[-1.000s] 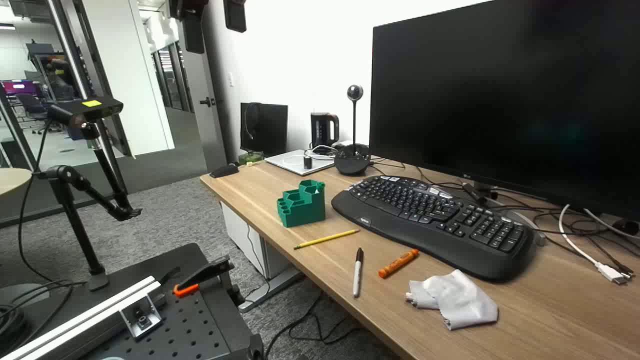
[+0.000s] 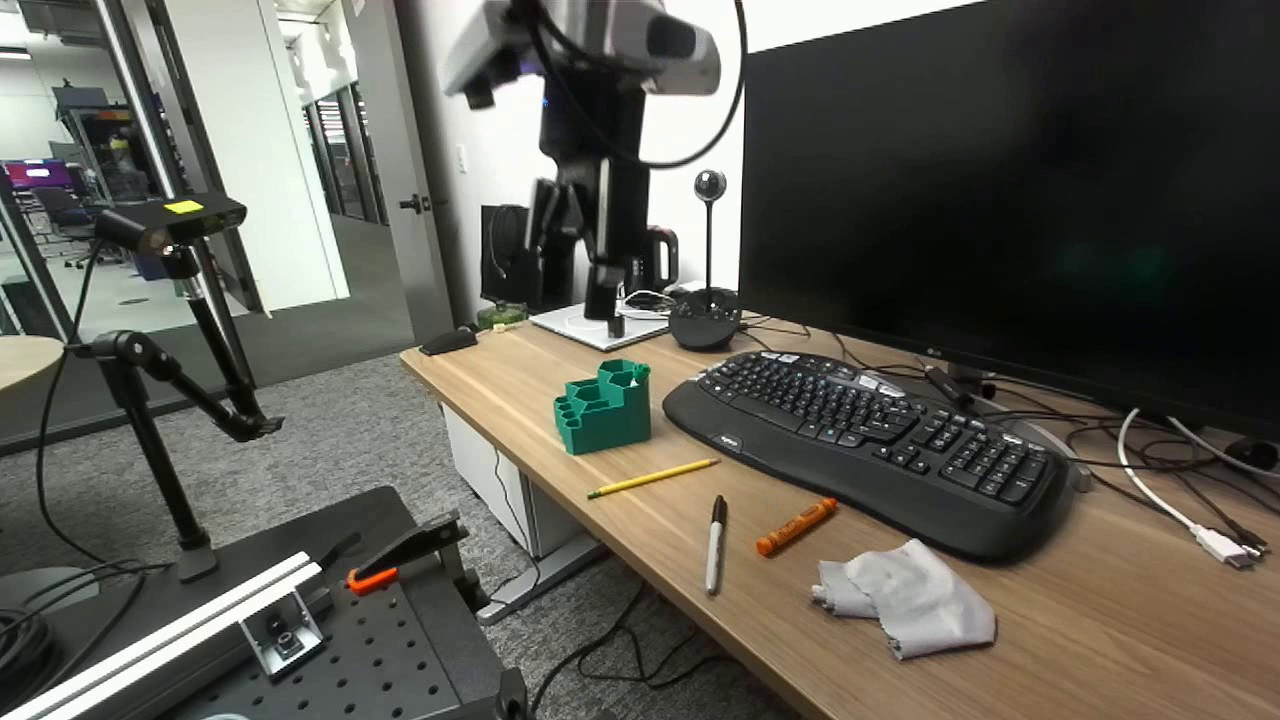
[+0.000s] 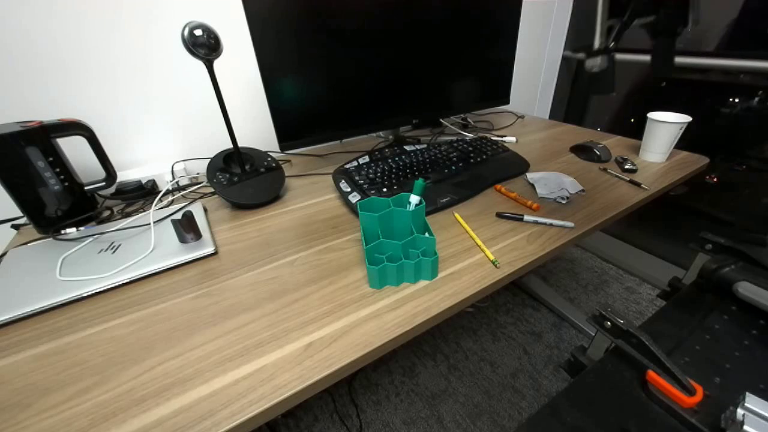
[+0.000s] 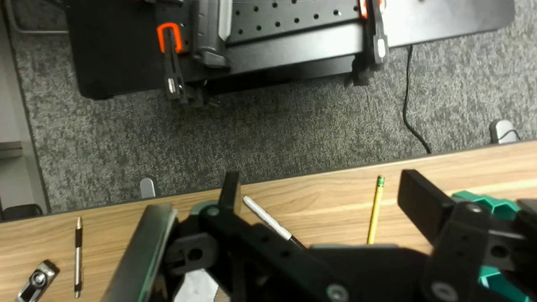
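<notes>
Above the desk in exterior view 1 hangs my gripper (image 2: 576, 298), blurred. The wrist view shows the gripper open, its two fingers wide apart with nothing held. A green hexagonal organizer (image 3: 394, 223) stands on the desk with a green-capped marker (image 3: 417, 191) in one cell. In front of the keyboard lie a yellow pencil (image 2: 654, 478), a marker with a black cap (image 2: 716, 546), an orange crayon-like stick (image 2: 797, 527) and a crumpled grey cloth (image 2: 908, 598). Between the fingers the wrist view shows the marker (image 4: 267, 214) and pencil (image 4: 375, 211), both lower down on the desk.
A black keyboard (image 2: 876, 438) sits before a large monitor (image 2: 1020, 204). A webcam stand (image 3: 245, 176), kettle (image 3: 50, 173) and laptop (image 3: 43, 277) occupy the back. A paper cup (image 3: 663, 137), mouse (image 3: 590, 151) and pen (image 3: 624, 177) are at the far end. The desk's front left is bare.
The gripper has come lower and to the right in exterior view 1, now covering part of the background near the kettle and laptop. Objects on the desk have stayed put.
</notes>
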